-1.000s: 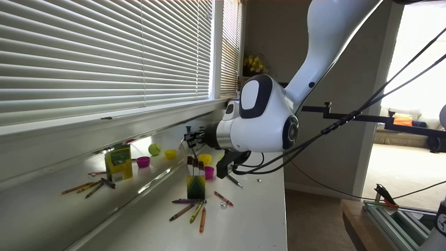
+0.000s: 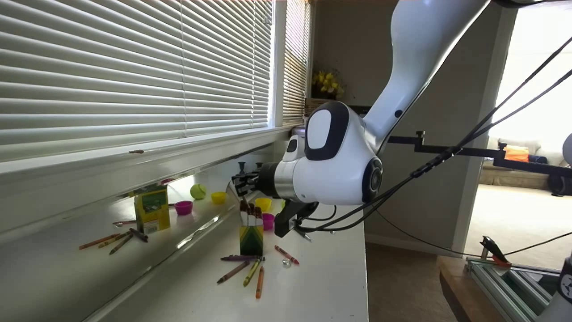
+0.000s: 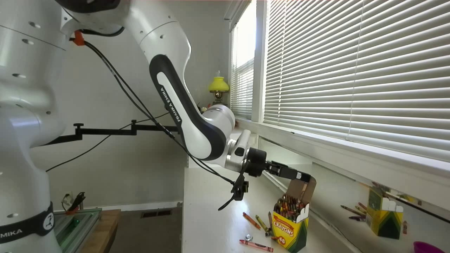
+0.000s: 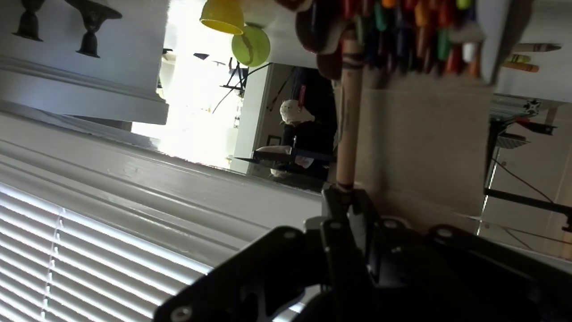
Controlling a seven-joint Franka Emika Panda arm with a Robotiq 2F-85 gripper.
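My gripper is shut on the end of a brown crayon (image 4: 349, 118) in the wrist view. The crayon's other end reaches the crayons packed in the yellow and green crayon box (image 3: 287, 229); whether it is inside the box is hard to tell. The raised cardboard lid (image 4: 423, 145) stands right beside the crayon. In exterior view 2 the gripper (image 3: 306, 177) is at the top of that lid, above the box, which stands upright and holds many crayons (image 3: 289, 206).
Loose crayons (image 2: 258, 281) lie before the box, with a small clear object (image 2: 286, 263) near a red crayon (image 2: 287, 254). Yellow (image 2: 263, 204) and magenta cups (image 2: 268, 221) stand behind it. A mirrored wall (image 2: 177, 247) runs alongside. The front right counter (image 2: 327, 290) is clear.
The gripper has moved lower and slightly left, closer to the crayon box. The box and the loose crayons have stayed put.
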